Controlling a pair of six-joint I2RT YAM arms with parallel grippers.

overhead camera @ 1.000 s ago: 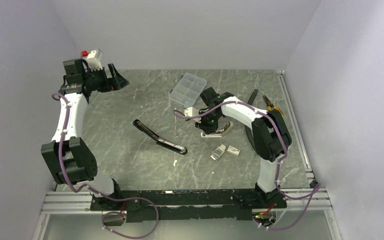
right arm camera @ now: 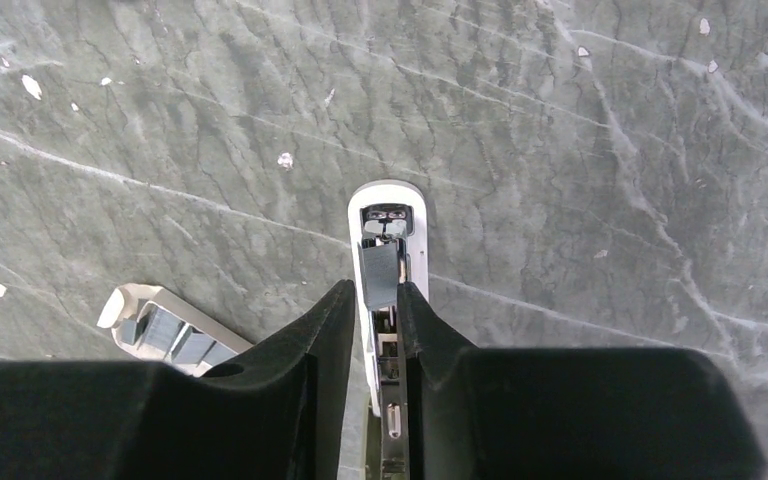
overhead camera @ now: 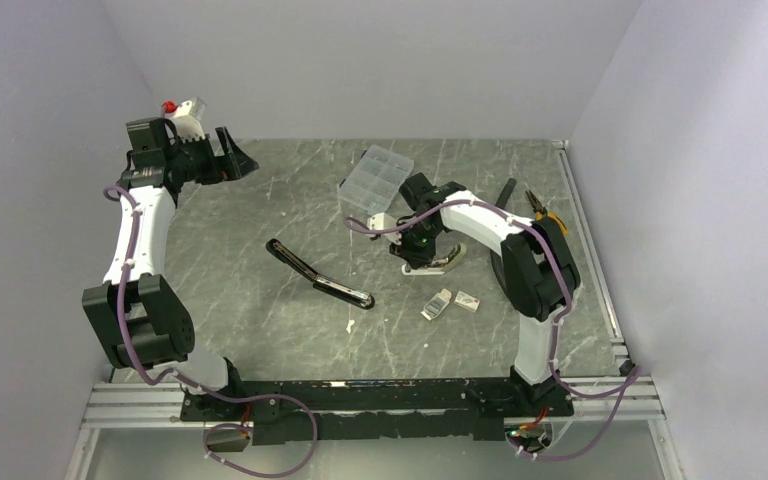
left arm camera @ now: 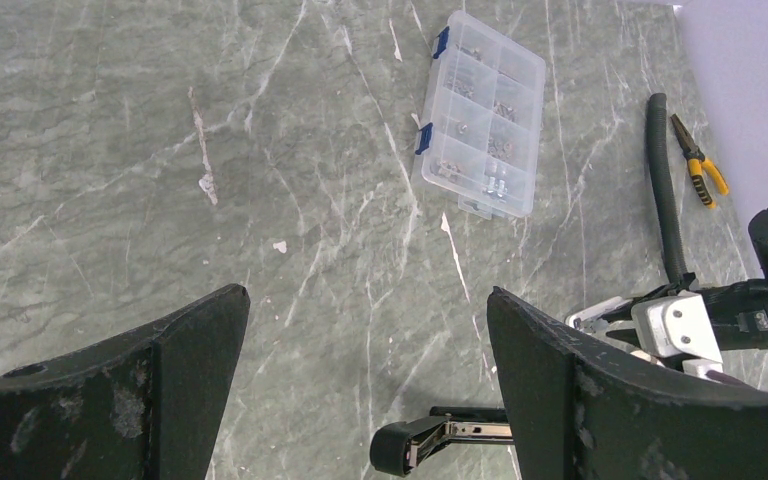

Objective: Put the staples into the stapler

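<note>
The white stapler [right arm camera: 417, 240] lies opened out beneath my right gripper, its metal channel running down between the fingers. A grey strip of staples [right arm camera: 381, 272] rests over the channel near the front end, just at the fingertips. Those fingers are part open; a narrow gap shows on the strip's left, while its right edge lies close to the other finger. In the top view, the right gripper [overhead camera: 413, 259] partly hides the stapler. My left gripper stands wide open and empty, far off at the table's back left [overhead camera: 237, 157].
A second, black stapler [overhead camera: 320, 277] lies opened out left of centre. An open box with staples [overhead camera: 437, 304] and a small white box [overhead camera: 467, 301] lie in front of the white stapler. Behind are a clear organizer [overhead camera: 376, 180], a black tube [overhead camera: 505, 193] and yellow-handled pliers [overhead camera: 537, 205].
Little differs in the top view. The right arm has shifted very slightly at the white stapler; the left arm and the other objects have stayed put.
</note>
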